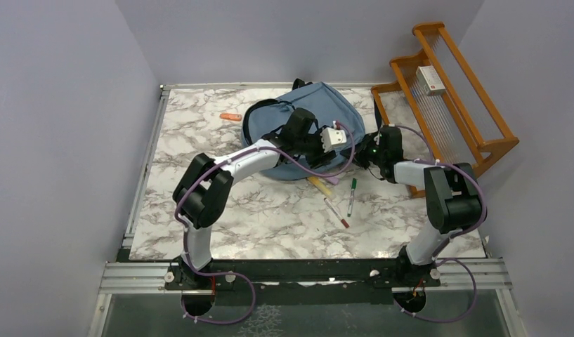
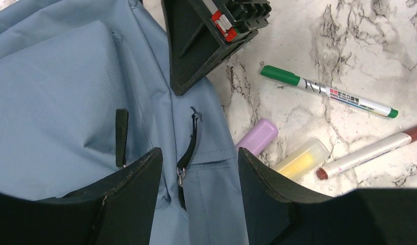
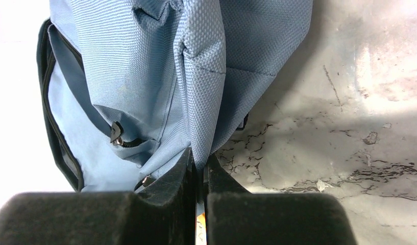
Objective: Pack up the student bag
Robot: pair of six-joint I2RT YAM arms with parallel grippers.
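The blue student bag (image 1: pixel 333 105) lies on the marble table at the back centre. My right gripper is shut on a fold of its fabric at the right edge. Over the bag, my left gripper stands open, a black zipper pull (image 2: pixel 190 148) showing between its fingers and nothing gripped. At the bag's front edge lie a purple piece (image 2: pixel 258 137) and a yellow-filled tube (image 2: pixel 301 158), both partly hidden. A green marker (image 2: pixel 328 92) and a white marker with a dark red end (image 2: pixel 372 150) rest on the table beside them.
A wooden rack (image 1: pixel 445 105) with a white box (image 1: pixel 430 81) on it stands close behind the right arm. An orange object (image 1: pixel 230 116) lies at the back left. The table's front left is clear.
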